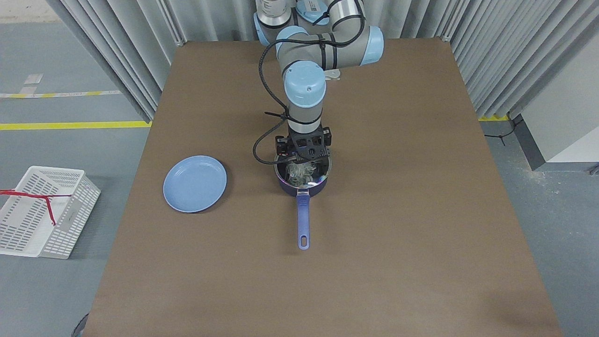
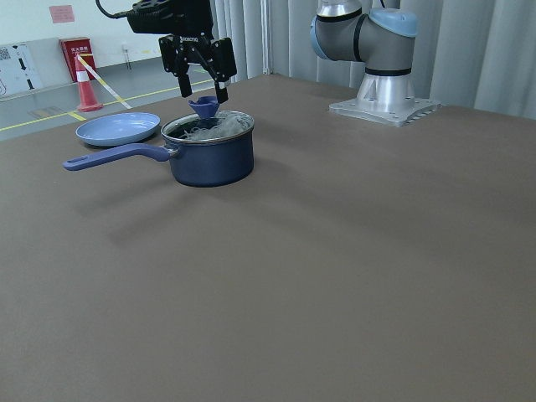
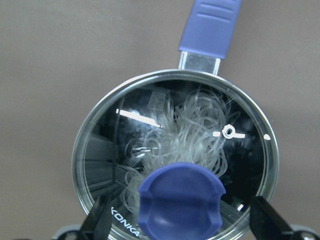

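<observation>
A blue saucepan [image 2: 213, 167] with a long handle [image 1: 303, 222] stands on the table under a glass lid with steel rim. Stringy translucent material [image 3: 187, 135] shows through the lid. My gripper [image 2: 203, 88] hangs just above the blue lid knob [image 3: 180, 205], open, one finger to each side of the knob and nothing held. In the front view the gripper body covers the knob and the back of the pot. Left of the pot in the front view lies a blue plate [image 1: 194, 184].
The brown table [image 1: 410, 236] is clear to the right of and in front of the pot. A white perforated basket [image 1: 67, 230] is on the floor off the table's left side.
</observation>
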